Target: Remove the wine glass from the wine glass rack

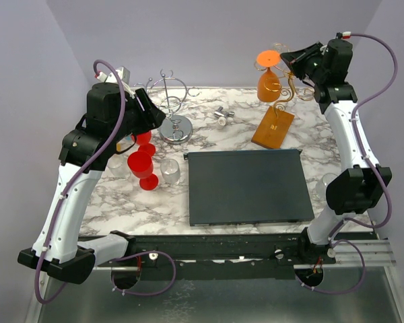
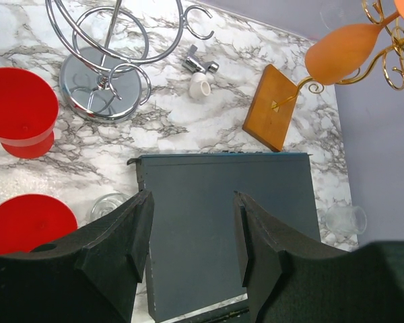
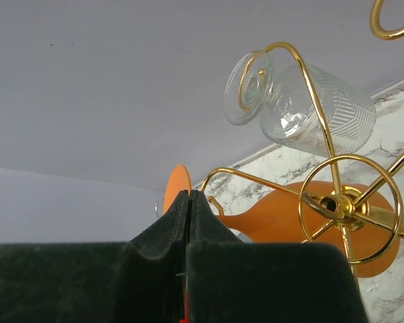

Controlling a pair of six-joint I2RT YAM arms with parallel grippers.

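Note:
An orange wine glass (image 1: 268, 86) is held upside down by my right gripper at the gold rack (image 1: 291, 91), its round foot (image 1: 268, 58) uppermost. In the right wrist view, its bowl (image 3: 283, 212) lies behind the rack's arms and ring, and the foot (image 3: 178, 184) shows just behind my fingertips. My right gripper (image 1: 283, 55) is shut close beside that foot. Whether the foot's thin edge is between the fingers cannot be made out. My left gripper stands open with nothing between its fingers, above the left side of the counter.
A clear glass (image 3: 316, 111) hangs on another rack arm. Red goblets (image 1: 140, 163) and a clear tumbler (image 1: 170, 171) stand near my left arm. A silver rack (image 1: 177, 128) is behind them. The dark panel (image 1: 249, 187) fills the front middle; a clear glass (image 1: 325, 184) lies at right.

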